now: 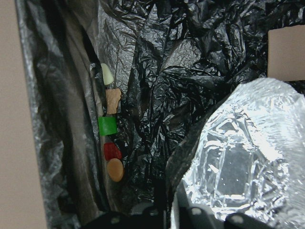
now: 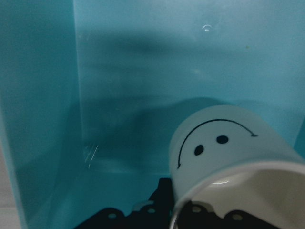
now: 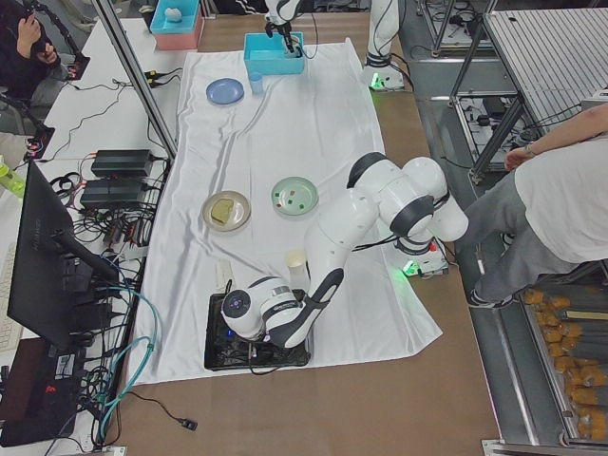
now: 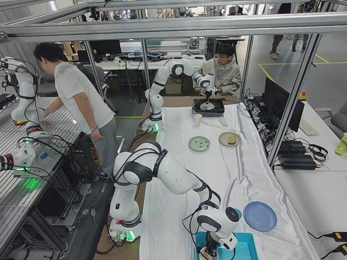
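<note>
In the left wrist view a black-lined tray (image 1: 66,162) holds small food-like pieces (image 1: 107,125), a brown square (image 1: 286,52) and crumpled foil (image 1: 248,157). My left gripper is low at the foil's left edge; whether it is open or shut is hard to make out against the black lining. In the right wrist view a white cup (image 2: 228,138) with a smiley face lies in a blue bin (image 2: 43,71). My right gripper is at the cup's rim, shut on it.
A green plate (image 3: 294,195), a tan plate with a yellow item (image 3: 226,209), a pale cup (image 3: 295,261) and a blue plate (image 3: 224,91) stand on the white cloth. A monitor (image 3: 47,256) borders the left. The middle cloth is largely clear.
</note>
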